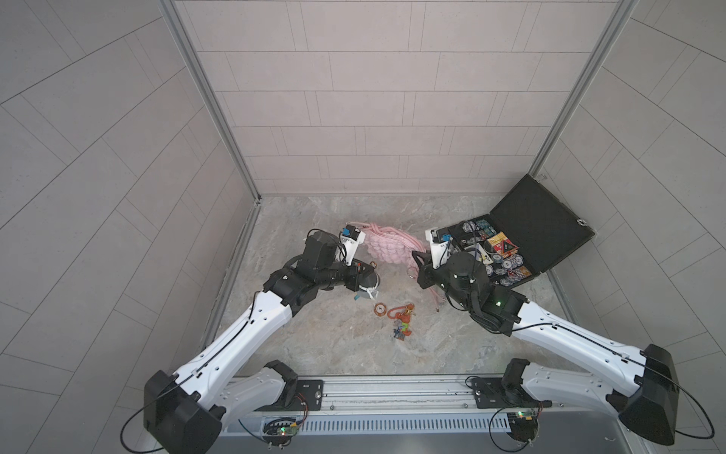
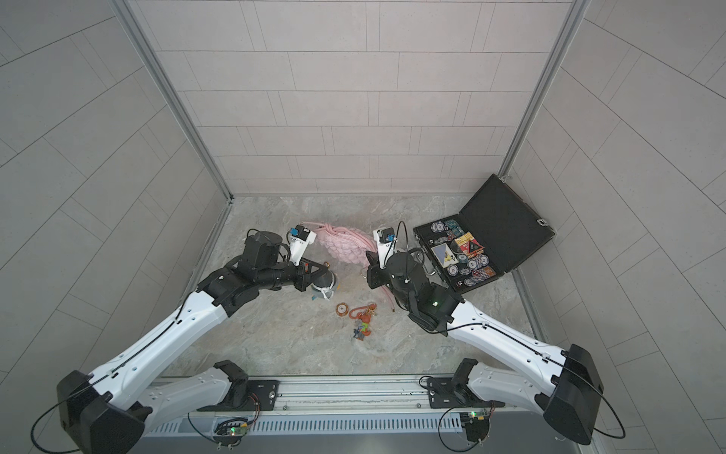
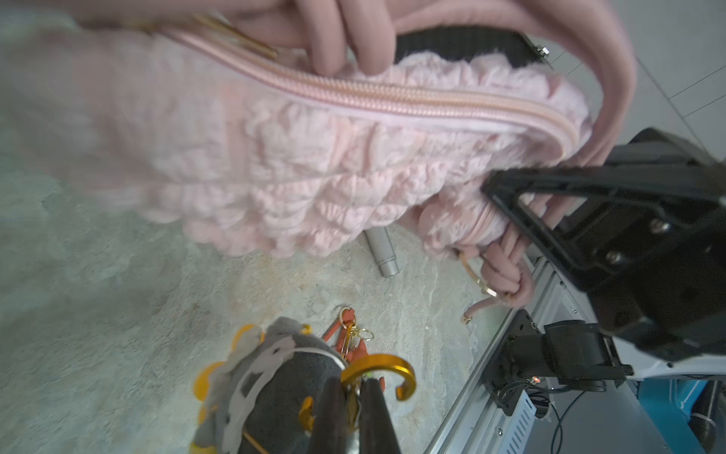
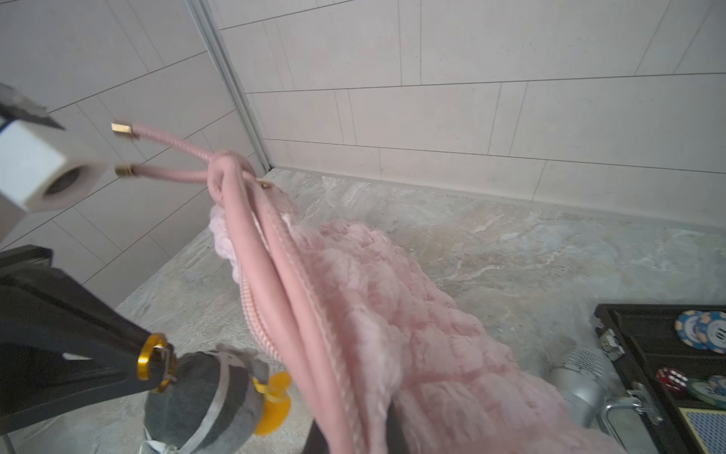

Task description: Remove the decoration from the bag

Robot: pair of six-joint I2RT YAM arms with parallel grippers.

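Observation:
The pink puffy bag (image 4: 453,355), with knotted cord straps and a zip, hangs from my right gripper, which is shut on its strap side. In the left wrist view the bag (image 3: 302,174) spans the upper part. My left gripper is shut on the gold clasp (image 3: 389,365) of the decoration, a dark grey plush (image 3: 291,401) with yellow parts. The right wrist view shows this plush (image 4: 204,401) hanging under the left fingers, apart from the bag. The bag's own gold ring (image 3: 478,276) near the strap knot carries no clasp that I can see.
On the table lie a round orange-brown item (image 1: 380,308) and orange keyrings with small figures (image 1: 402,317). An open black case of chips and cards (image 1: 495,253) stands at the right, with a silver microphone (image 4: 578,378) beside it. The front table area is mostly clear.

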